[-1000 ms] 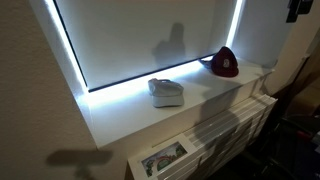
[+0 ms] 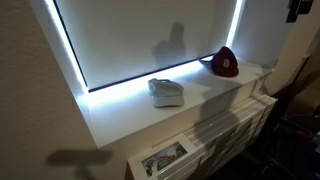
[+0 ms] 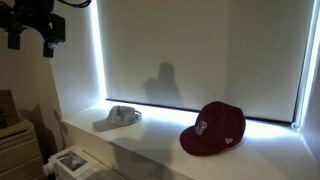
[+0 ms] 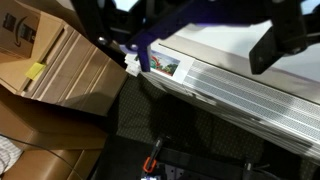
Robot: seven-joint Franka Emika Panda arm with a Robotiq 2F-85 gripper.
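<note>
A grey cap [image 2: 166, 93] rests on the white windowsill [image 2: 122, 117], left of a dark red cap [image 2: 225, 64] in exterior view 1. In exterior view 2 the grey cap [image 3: 118, 117] is farther away, and the red cap [image 3: 212, 129] sits nearer on the right. High at the upper left of that view hangs my gripper [image 3: 31, 44], well apart from both caps. Its two dark fingers are spread with nothing between them. Looking down, the wrist view shows the gripper open above the radiator area; neither cap appears there.
Below the sill runs a white radiator [image 4: 245, 97] with a small colourful picture [image 4: 163, 64] on its top. Cardboard boxes [image 4: 78, 67] stand beside it. A pale blind [image 3: 205, 50] covers the window behind the caps. Bare sill lies between the caps.
</note>
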